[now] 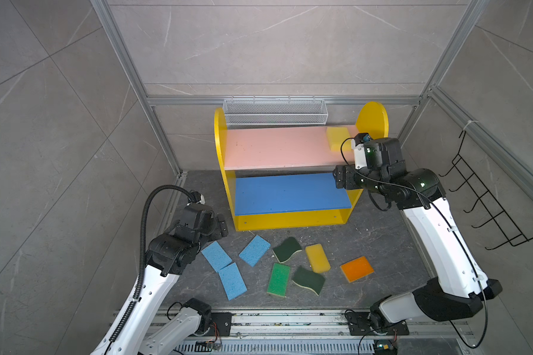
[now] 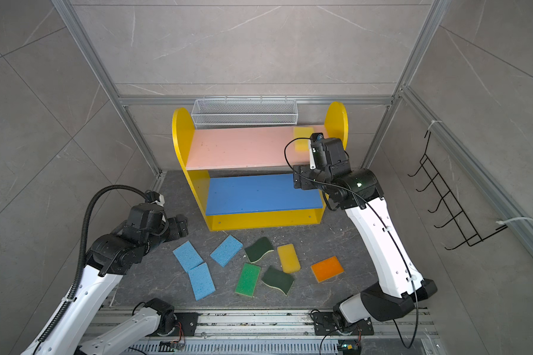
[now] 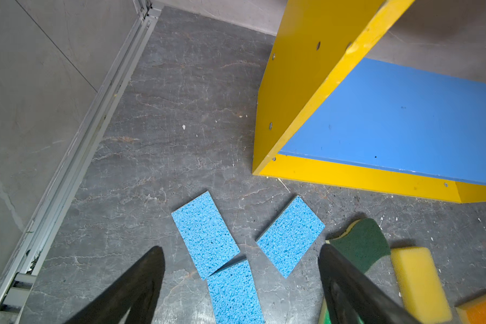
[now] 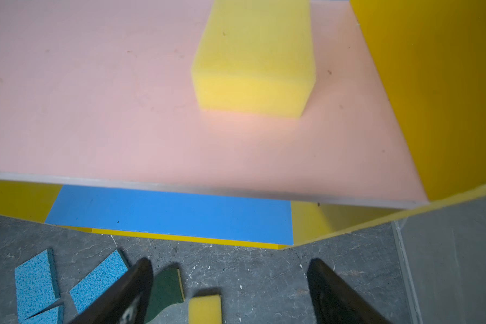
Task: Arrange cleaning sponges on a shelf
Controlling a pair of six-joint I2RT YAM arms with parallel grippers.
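A yellow sponge (image 4: 253, 59) rests on the pink upper shelf (image 1: 278, 145) near its right end, a little short of the yellow side panel. The blue lower shelf (image 1: 290, 192) is bare. My right gripper is open in front of the upper shelf, short of that sponge, nothing between its fingers. My left gripper stands open above the floor at left, over blue sponges (image 3: 205, 232). Also on the floor are dark green sponges (image 1: 287, 249), a green sponge (image 1: 278, 278), a second yellow sponge (image 1: 316, 258) and an orange sponge (image 1: 356, 268).
A white wire basket (image 1: 275, 112) is behind the shelf unit. A black hook rack (image 1: 491, 210) hangs on the right wall. Bare floor lies left of the unit and at its right front.
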